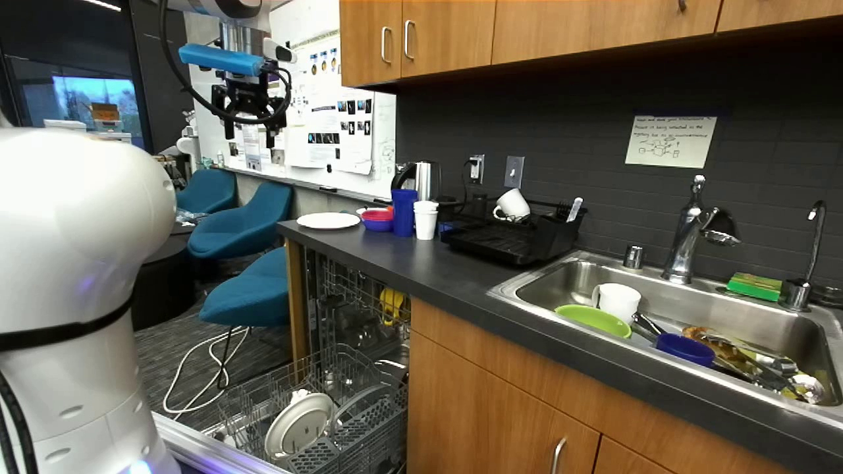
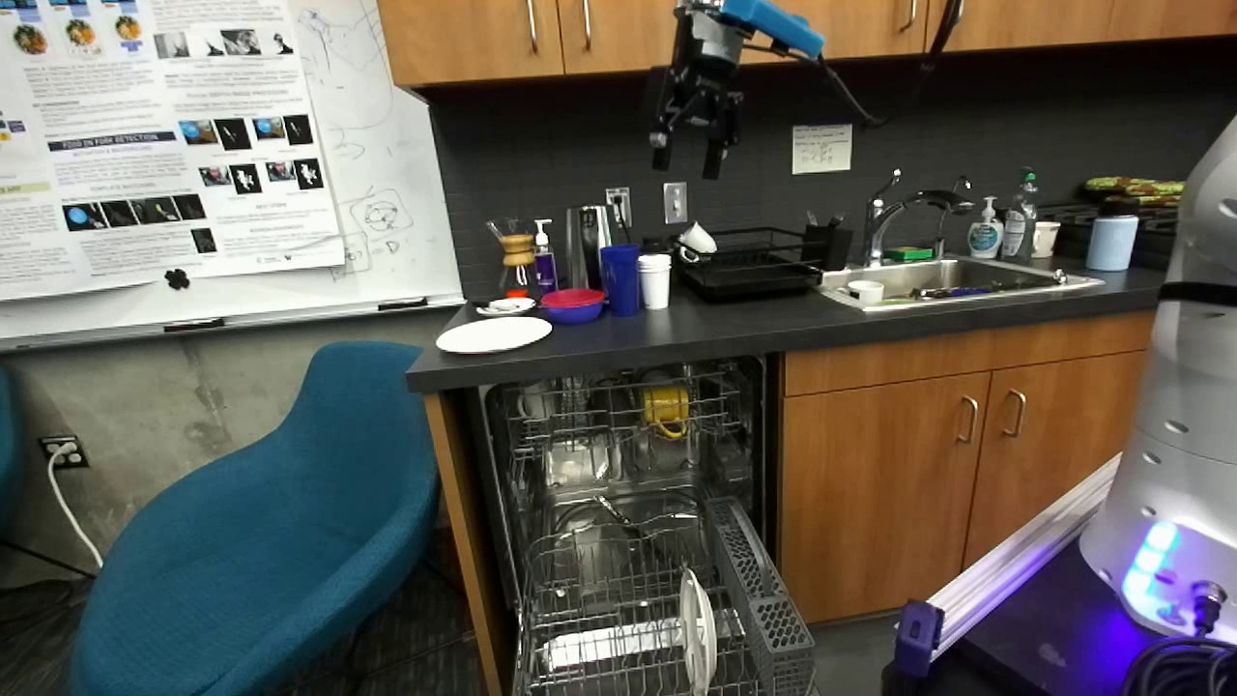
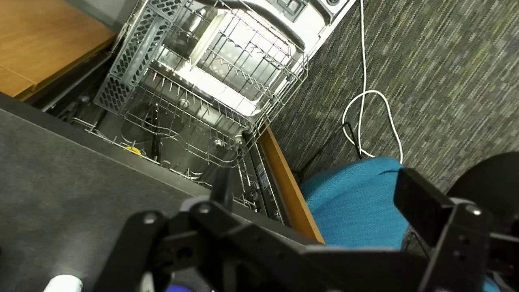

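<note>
My gripper (image 1: 250, 142) hangs high in the air, open, with nothing between its fingers. In the second exterior view the gripper (image 2: 686, 166) is well above the counter, in front of the upper cabinets. Its two fingers stand wide apart in the wrist view, where the left finger (image 3: 222, 187) and the right finger (image 3: 423, 199) frame the counter's end and a blue chair. Below is the open dishwasher, its lower rack (image 2: 649, 615) pulled out with a white plate (image 2: 697, 632) standing in it. A yellow mug (image 2: 666, 408) is in the upper rack. On the counter's end lies a white plate (image 2: 494, 335).
Bowls (image 2: 573, 306), a blue cup (image 2: 621, 279) and white cups (image 2: 654, 282) stand near that plate. A black dish rack (image 1: 506, 237) holds a white mug (image 1: 512, 205). Several dishes, including a green bowl (image 1: 594, 319), lie in the sink (image 1: 545, 288). Cabinets (image 1: 442, 35) overhang the counter.
</note>
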